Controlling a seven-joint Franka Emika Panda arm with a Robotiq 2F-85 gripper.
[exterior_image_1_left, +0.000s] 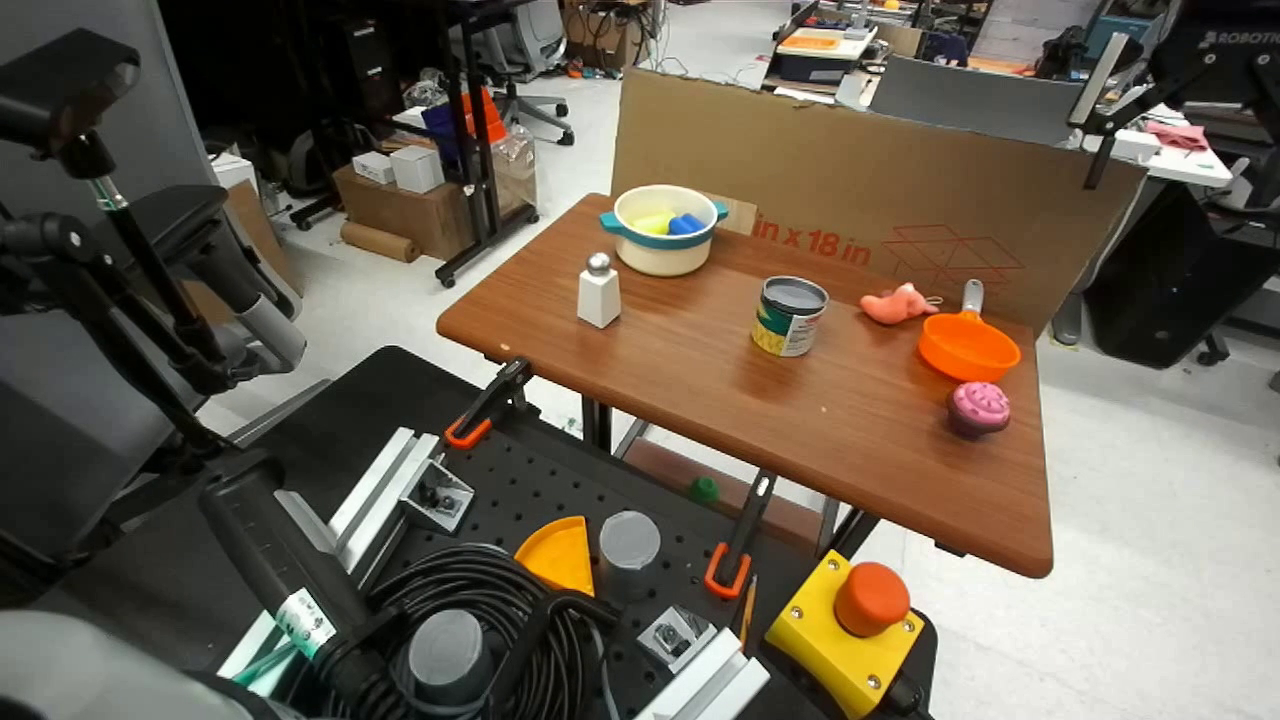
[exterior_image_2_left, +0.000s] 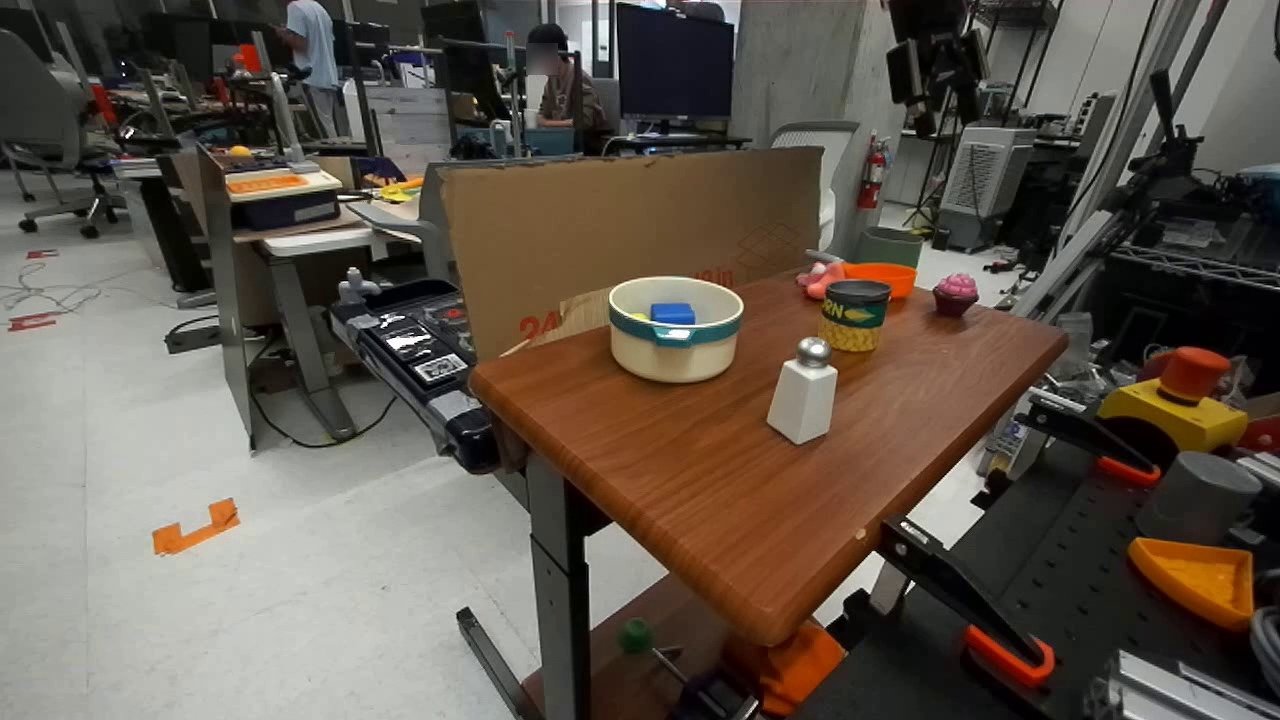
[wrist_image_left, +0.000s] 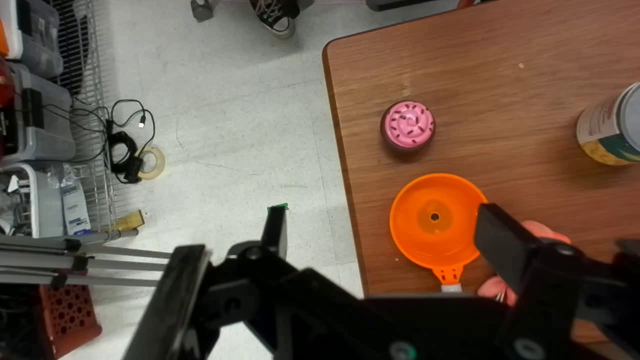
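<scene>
My gripper is open and empty, high over the table's right end; in the second exterior view the gripper hangs well above everything. Below it in the wrist view lie an orange funnel-like scoop, a pink-topped cupcake and a pink soft toy, partly covered by a finger. A corn can stands mid-table. Farther left are a white shaker with a metal top and a cream pot with teal handles, holding yellow and blue pieces.
A cardboard sheet walls off the table's far side. Clamps grip the near edge, beside a black pegboard with an emergency-stop box. The wooden tabletop is bare between shaker and can, and along its front.
</scene>
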